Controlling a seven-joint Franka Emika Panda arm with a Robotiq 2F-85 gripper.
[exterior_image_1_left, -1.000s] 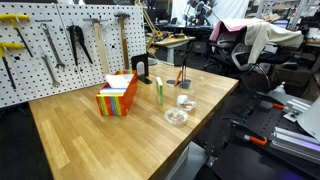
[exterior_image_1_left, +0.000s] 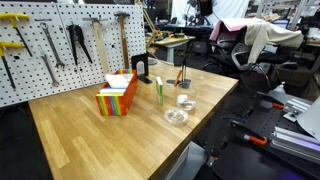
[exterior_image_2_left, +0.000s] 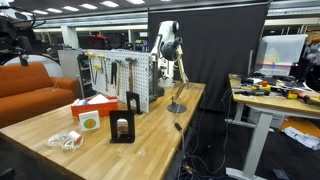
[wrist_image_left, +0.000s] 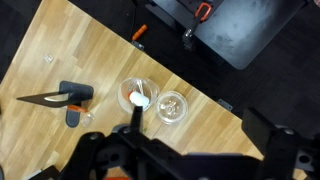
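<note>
In the wrist view my gripper is open, its dark fingers wide apart with nothing between them. Below it on the wooden table lie a clear round dish (wrist_image_left: 171, 107), which looks empty, and a clear container (wrist_image_left: 128, 92) with a small white item (wrist_image_left: 139, 99) inside. Both are apart from the fingers. Exterior view 1 shows the same clear dish (exterior_image_1_left: 176, 117) near the table's right edge, beside the white item (exterior_image_1_left: 183, 101). Clear dishes (exterior_image_2_left: 67, 140) also appear at the near left in exterior view 2.
A striped box (exterior_image_1_left: 117, 98) holding white things stands on the table (exterior_image_1_left: 80, 135), before the pegboard (exterior_image_1_left: 60, 50) of tools. Upright stand near the box: a green-and-white card (exterior_image_1_left: 160, 91) and a black stand (exterior_image_2_left: 122, 127). The front left of the table is bare.
A dark part of the arm now shows at the top of exterior view 1, where it was not so visible before. The things on the table have not moved.
</note>
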